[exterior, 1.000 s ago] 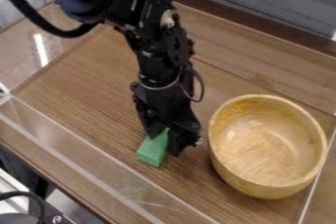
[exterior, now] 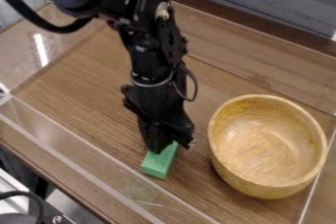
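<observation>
A green block (exterior: 159, 164) lies on the wooden table at the lower middle. My black gripper (exterior: 163, 140) is directly over it, its fingertips at the block's back end and hiding part of it. Whether the fingers are closed on the block or only above it is unclear. A large tan bowl (exterior: 266, 147) stands just to the right.
The wooden table (exterior: 85, 90) is clear to the left and behind. A clear strip runs along the front left edge, with a black cable at the lower left. A pale wall closes the back.
Over the last second the gripper has shifted slightly around the block. The block shows a little lower and farther forward than one second ago. The bowl has not moved.
</observation>
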